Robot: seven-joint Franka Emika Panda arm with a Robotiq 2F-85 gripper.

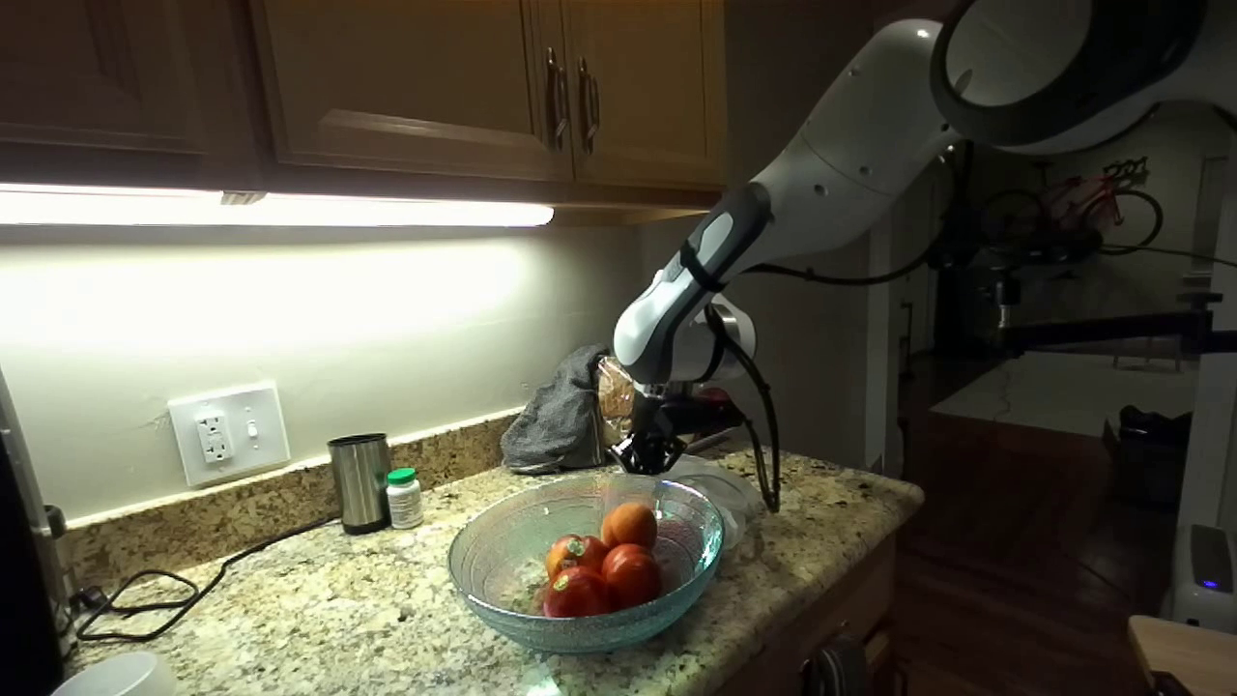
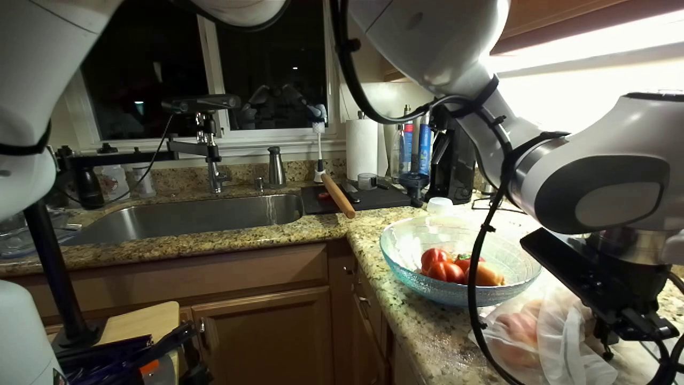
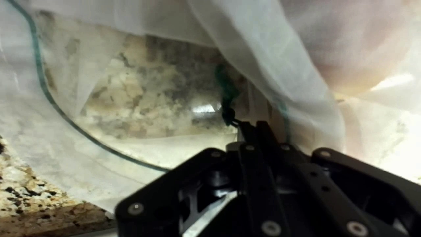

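A translucent white bag [image 3: 260,51] with a green drawstring [image 3: 43,89] fills much of the wrist view. In exterior view 2 the bag [image 2: 554,333] rests on the counter beside the glass bowl, with reddish round produce [image 2: 516,330] showing through it. My gripper has its fingertips close together at the end of the knotted drawstring [image 3: 228,114] and appears shut on that end; the exact grip is hard to make out. The gripper [image 1: 647,452] sits low, behind the bowl, in exterior view 1.
The glass bowl [image 1: 499,609] holds several tomatoes [image 1: 632,576] and an orange-brown round item [image 1: 629,524]. A grey cloth [image 1: 559,418] lies by the wall. A steel tumbler [image 1: 360,481] and a green-capped bottle [image 1: 403,499] stand to the left. The front-left counter is mostly clear.
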